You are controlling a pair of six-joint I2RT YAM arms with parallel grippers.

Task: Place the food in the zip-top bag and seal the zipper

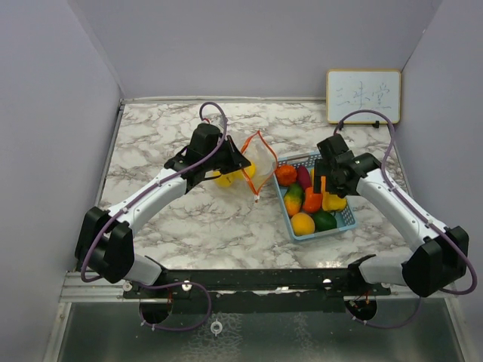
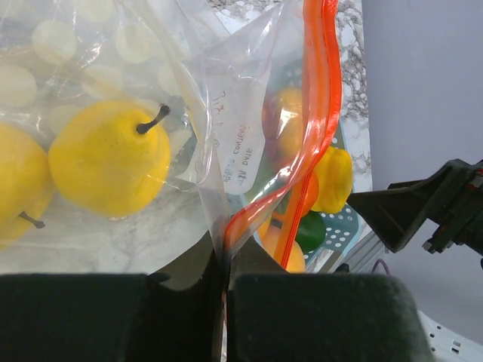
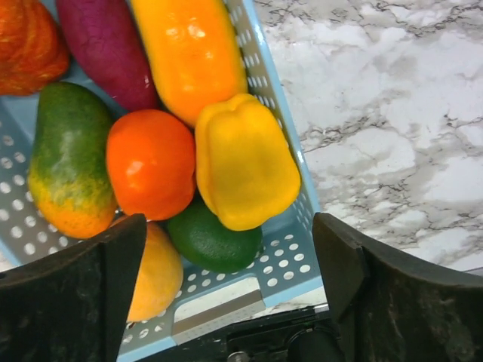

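A clear zip top bag (image 2: pixel 249 83) with an orange-red zipper edge stands with its mouth spread, facing the basket. Inside it lie yellow pears (image 2: pixel 113 158). My left gripper is shut on the bag's rim, the film running between its fingers. To the right, a blue basket (image 1: pixel 300 236) holds mixed food. In the right wrist view a yellow bell pepper (image 3: pixel 245 162) rests on top of a green avocado (image 3: pixel 213 237), beside an orange-red tomato-like piece (image 3: pixel 151 164). Above them my right gripper is open, nothing between its fingers.
Also in the basket are a mango (image 3: pixel 72 158), a purple sweet potato (image 3: pixel 109 49), an orange pumpkin (image 3: pixel 30 49) and an orange fruit (image 1: pixel 303 224). A small whiteboard (image 1: pixel 363 96) stands at the back right. The table front between the arms is clear.
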